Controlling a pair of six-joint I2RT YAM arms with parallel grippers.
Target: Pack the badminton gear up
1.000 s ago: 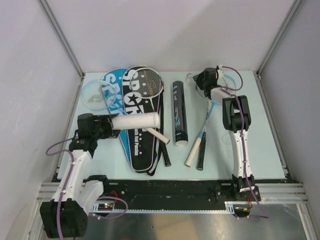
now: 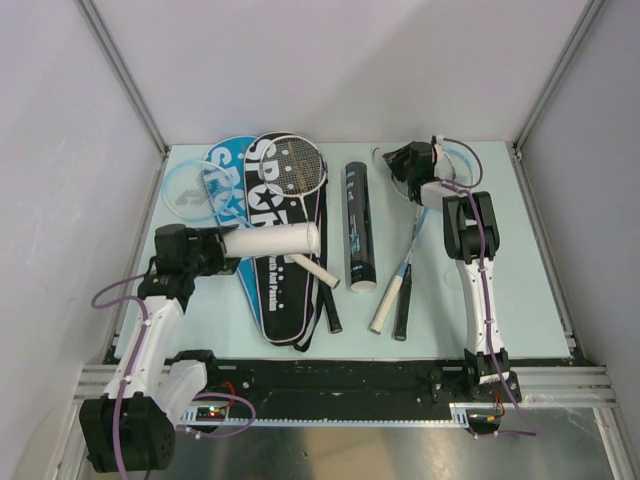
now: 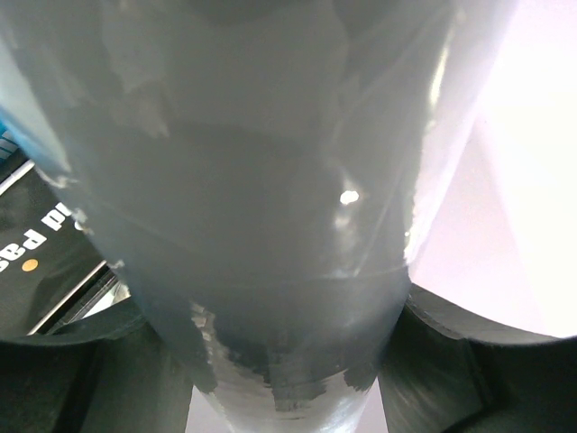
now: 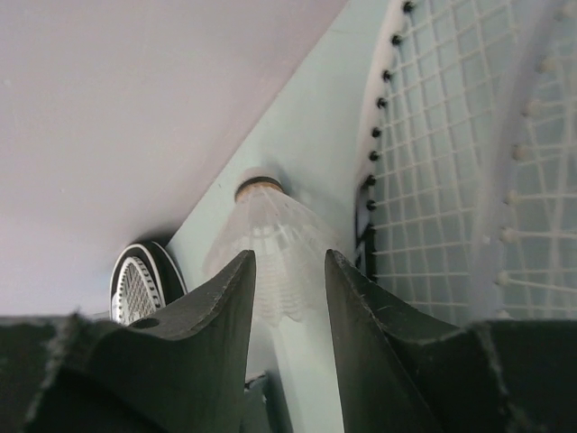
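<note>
My left gripper [image 2: 220, 243] is shut on a white cylinder [image 2: 270, 240], held across the bags; it fills the left wrist view [image 3: 270, 180]. My right gripper [image 2: 400, 160] is part open at the back right, its fingers over a white shuttlecock [image 4: 270, 234], beside racket heads [image 4: 424, 162]. Rackets with handles [image 2: 383, 310] lie on the right. Two bags, blue [image 2: 245, 290] and black [image 2: 295, 320], lie at the left with rackets on top [image 2: 292, 160]. A dark tube [image 2: 358, 220] lies in the middle.
The back wall [image 4: 180, 90] is close behind the shuttlecock. The table [image 2: 520, 300] is clear at the front right.
My right gripper and arm have shifted very slightly toward the front of the table. The left arm and the cylinder have stayed put.
</note>
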